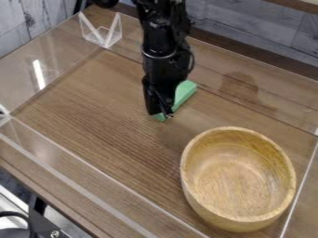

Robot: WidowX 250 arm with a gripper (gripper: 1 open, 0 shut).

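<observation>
A black robot arm reaches down from the top centre, and its gripper [159, 112] is low over the table at the near left end of a green oblong item [180, 95]. The fingers look shut. Whether any of the green item is between them is too small to tell; the arm partly covers it.
A large tan bowl [236, 181] takes up the lower right of the wooden table. The left and middle front of the table are clear. Clear plastic pieces are at the left edge and upper left, and black cables lie at the bottom left corner.
</observation>
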